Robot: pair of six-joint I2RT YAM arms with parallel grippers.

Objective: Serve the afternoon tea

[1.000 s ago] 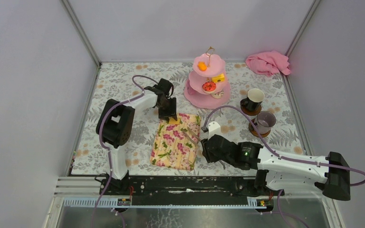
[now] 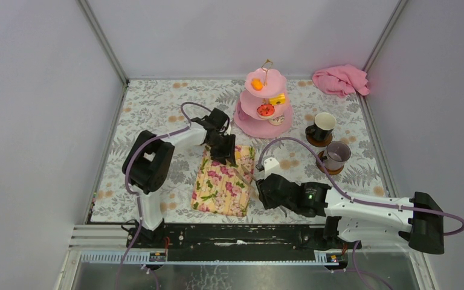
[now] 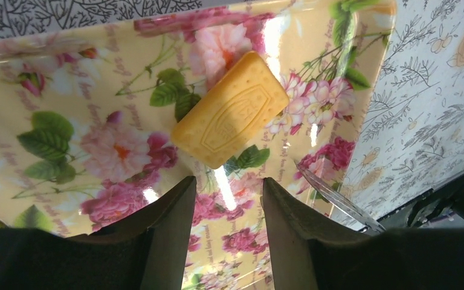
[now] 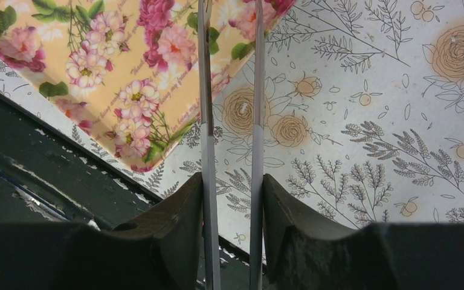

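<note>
A rectangular biscuit [image 3: 229, 112] lies on the floral tray [image 2: 216, 190]. My left gripper [image 2: 226, 154] is over the tray's back part; in the left wrist view its fingertips [image 3: 228, 187] are a little apart below the biscuit, with nothing visible between them. My right gripper is shut on long metal tongs [image 4: 257, 151], whose tips reach over the tray's right side. The three-tier pink stand [image 2: 254, 127] holds small treats behind the tray.
Two mugs [image 2: 325, 123] on coasters stand at the right; a pink cloth [image 2: 341, 80] lies in the back right corner. The table's left side [image 2: 121, 115] is largely clear.
My left gripper has shifted right and slightly toward the front over the tray. The right arm is almost unmoved.
</note>
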